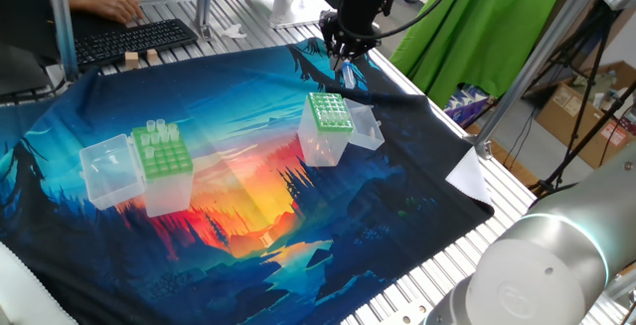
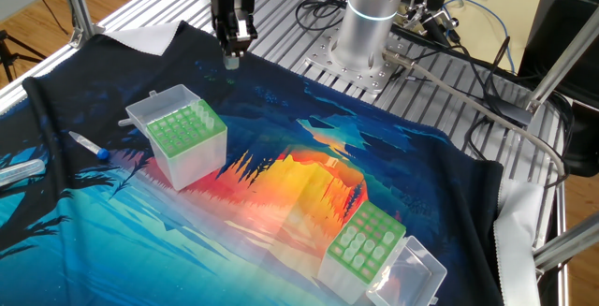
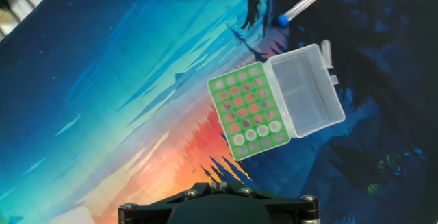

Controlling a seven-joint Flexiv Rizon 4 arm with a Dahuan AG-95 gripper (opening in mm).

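Note:
My gripper [image 2: 231, 61] hangs in the air, pointing down, behind and above the first clear box in exterior view 2. In the wrist view its two small fingertips meet at the bottom middle, and nothing shows between them. That box [image 2: 190, 164] has a green rack [image 3: 243, 95] inside and its lid [image 3: 306, 90] folded open. A row of pale tube tops [image 3: 251, 135] crosses the rack. A second clear box [image 1: 169, 198] also stands lid open, with several clear tubes [image 1: 161, 128] sticking up from its green rack [image 1: 174, 164].
A clear pen-like tube with a blue cap [image 3: 282, 20] lies on the patterned cloth [image 1: 238, 250] near the first box. Another clear object [image 2: 21, 172] shows at the left edge. Open cloth separates the boxes. Behind them are a keyboard [image 1: 134, 41] and a person's hand [image 1: 114, 7].

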